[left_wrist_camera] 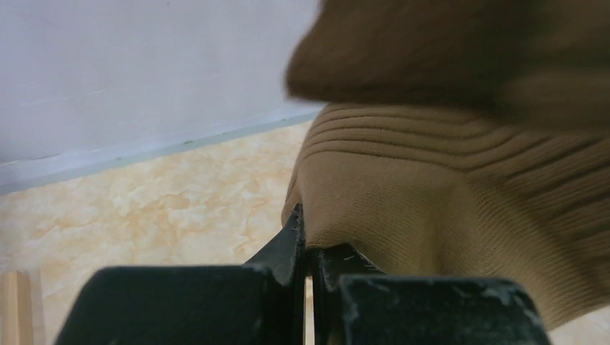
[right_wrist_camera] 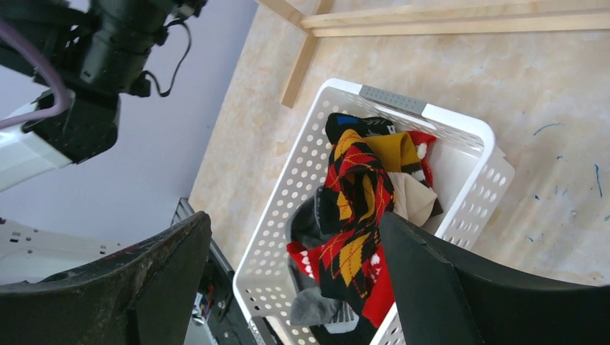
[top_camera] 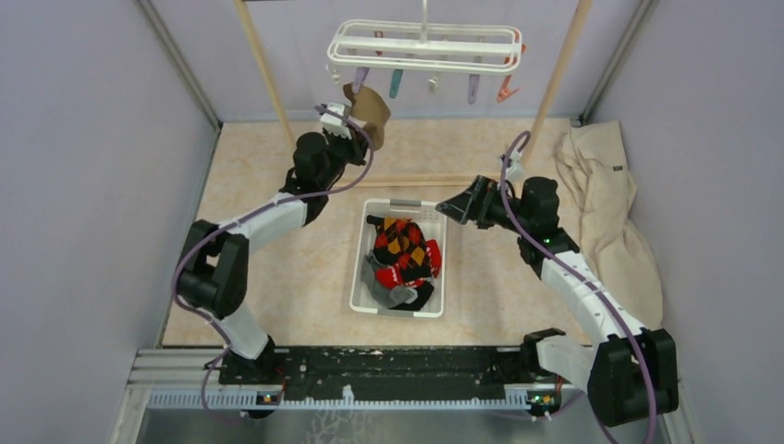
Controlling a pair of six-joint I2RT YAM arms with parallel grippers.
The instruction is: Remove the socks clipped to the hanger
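Note:
A white hanger [top_camera: 425, 43] with colored clips hangs at the top; a brown sock [top_camera: 372, 113] hangs below its left part. My left gripper [top_camera: 353, 129] is shut at the sock; in the left wrist view its fingertips [left_wrist_camera: 288, 237] pinch the ribbed brown fabric [left_wrist_camera: 403, 201], while more fabric blurs across the top. My right gripper [top_camera: 453, 205] stands open over the basket's right back, nothing between its fingers. A white basket [top_camera: 356, 277] holds several socks, among them argyle, red, grey and black ones [right_wrist_camera: 352, 208].
Wooden bars [top_camera: 434, 178] cross behind the basket, with upright posts at either side. A beige cloth [top_camera: 610, 240] lies along the right edge. Bare table shows left of the basket.

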